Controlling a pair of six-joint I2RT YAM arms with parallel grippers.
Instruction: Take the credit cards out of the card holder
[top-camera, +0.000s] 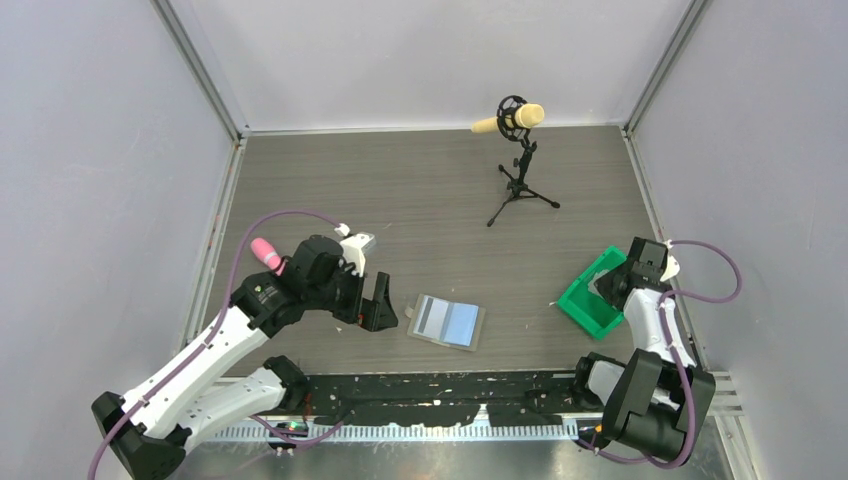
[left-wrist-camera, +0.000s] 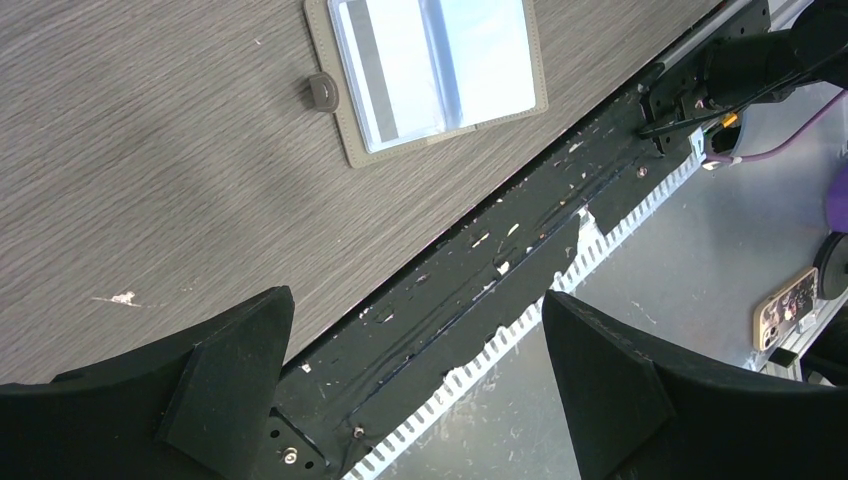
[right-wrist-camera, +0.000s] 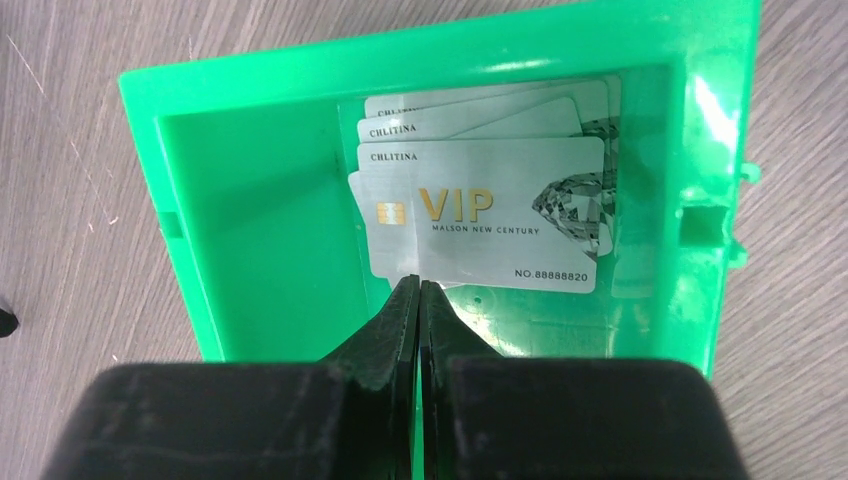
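Note:
The card holder (top-camera: 446, 322) lies spread open on the table in the top view, its clear sleeves facing up. In the left wrist view the holder (left-wrist-camera: 440, 60) shows whitish and pale blue sleeves and a small snap tab. Left of it, my left gripper (top-camera: 378, 303) stands open and empty. Several silver VIP cards (right-wrist-camera: 500, 215) lie overlapped in the green box (right-wrist-camera: 270, 240). My right gripper is shut over that box, its tips at the lower edge of the top card; no card shows clearly between its fingers.
A microphone on a black tripod (top-camera: 519, 190) stands at the back. Behind the left arm sits a pink object (top-camera: 266, 252). The table between the holder and the green box (top-camera: 592, 312) is clear. A dark rail (top-camera: 440, 388) borders the front edge.

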